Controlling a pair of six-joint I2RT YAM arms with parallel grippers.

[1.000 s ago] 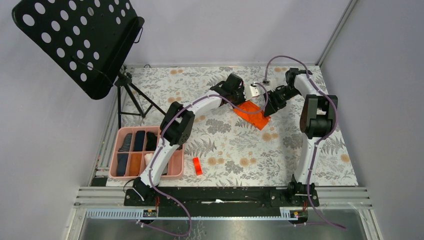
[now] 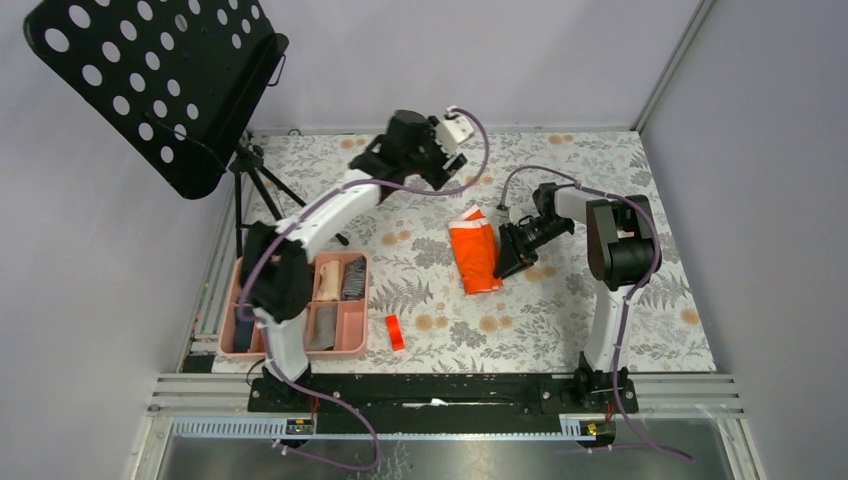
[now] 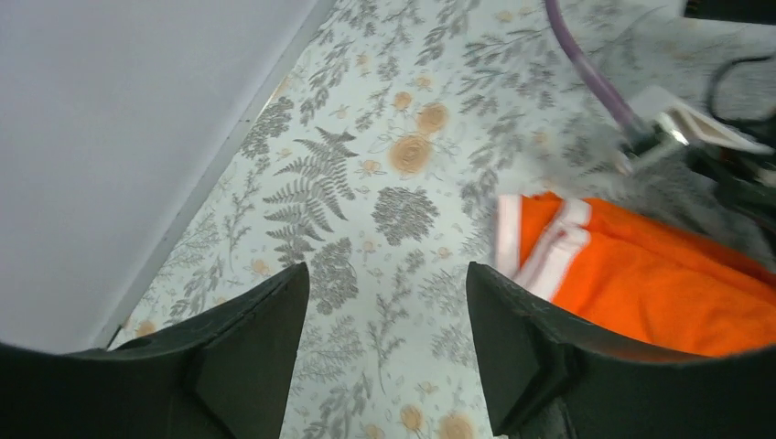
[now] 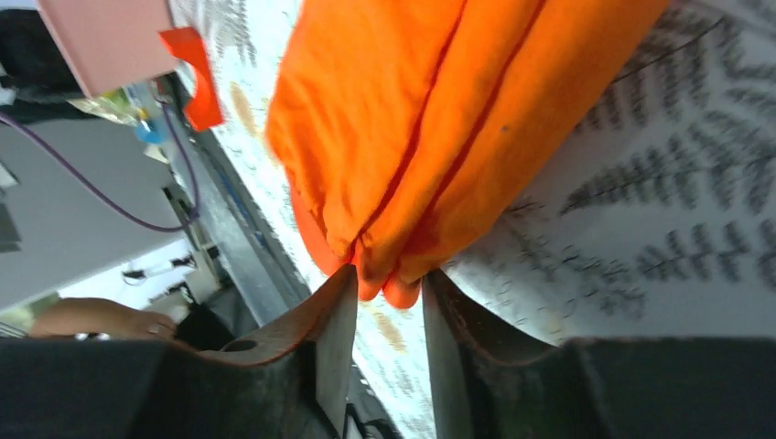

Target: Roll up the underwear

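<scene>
Orange underwear (image 2: pixel 470 250) lies folded lengthwise on the patterned mat, a white band at its far end. My right gripper (image 2: pixel 505 262) is at the near right end of the cloth; in the right wrist view, its fingertips (image 4: pixel 389 283) are close around bunched orange folds, and whether they grip is unclear. My left gripper (image 2: pixel 445 160), blurred in the top view, is above the mat behind the cloth; in the left wrist view it stands open and empty, with the underwear (image 3: pixel 659 283) below right.
A pink divided organizer (image 2: pixel 350 330) with rolled items stands at front left, a small orange piece (image 2: pixel 394 332) beside it. A black perforated stand (image 2: pixel 160 90) occupies the back left. The mat's middle front is clear.
My left gripper has risen away from the cloth toward the back left. My right gripper has moved toward the front left, and the underwear has shifted and turned more front-to-back.
</scene>
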